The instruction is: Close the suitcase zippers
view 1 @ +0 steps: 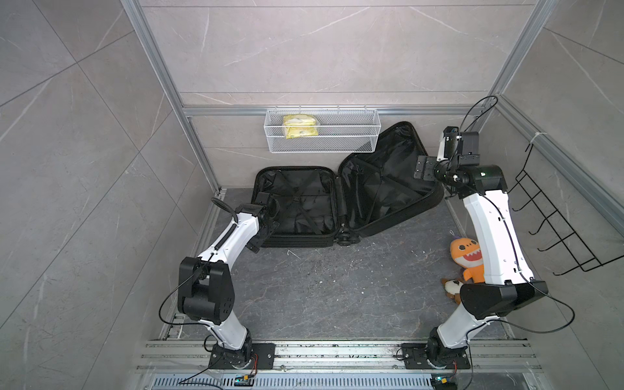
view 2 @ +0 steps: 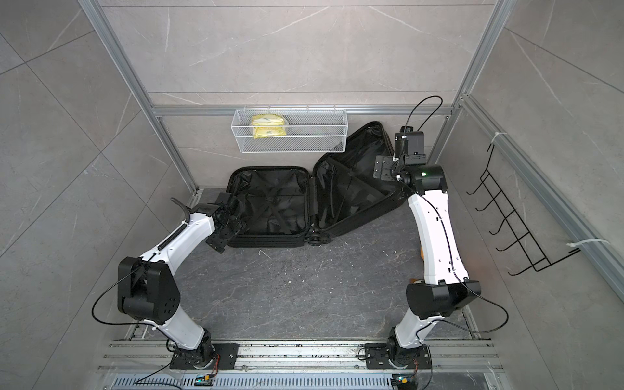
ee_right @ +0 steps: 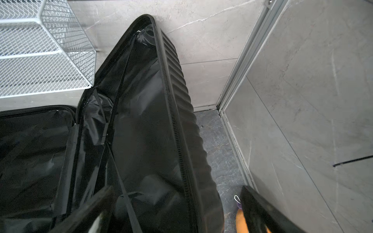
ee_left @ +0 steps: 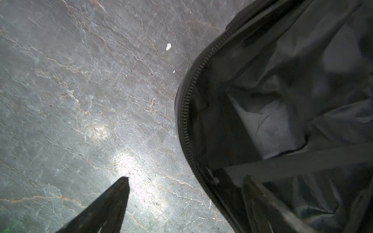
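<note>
A black suitcase lies open: its left half (view 1: pixel 299 208) flat on the floor, its right half (view 1: pixel 383 182) raised and tilted at the back wall. My left gripper is over the left half's front-left corner, fingers apart either side of the edge, with the zipper track (ee_left: pixel 188 108) between and beyond them. My right gripper is high at the right half's outer edge, open, with nothing held; that edge's zipper track (ee_right: pixel 174 136) runs below it. I cannot make out the zipper sliders.
A white wire basket (view 1: pixel 341 130) with a yellow packet hangs above the suitcase. A black hook rack (view 1: pixel 552 227) is on the right wall, soft toys (view 1: pixel 466 256) lie front right, and the floor (view 1: pixel 338 286) in front is largely clear.
</note>
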